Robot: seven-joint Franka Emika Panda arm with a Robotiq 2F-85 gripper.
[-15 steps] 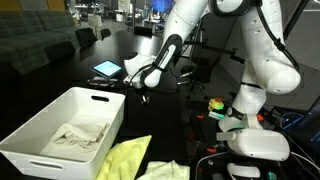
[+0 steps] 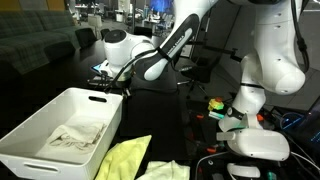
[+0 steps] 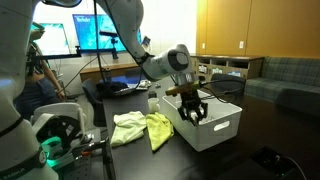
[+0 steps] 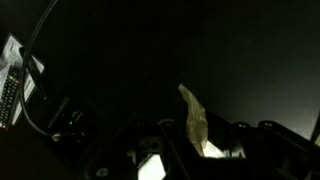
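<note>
Beside the right rear corner of the white box, at about rim height, is my black gripper. In exterior view 2 the gripper appears in front of the box. The wrist view is very dark. A narrow beige object shows among the dark fingers there, and my gripper looks shut on it; what it is cannot be made out. A white crumpled cloth lies inside the box.
A yellow cloth lies right of the box, with a white cloth nearer the front. A blue-screened tablet lies behind the box. The black table right of the box has a yellow cloth and a white cloth on it.
My arm has swung left and its gripper has risen from low over the table to the box's right rear corner. The box and cloths look unmoved.
</note>
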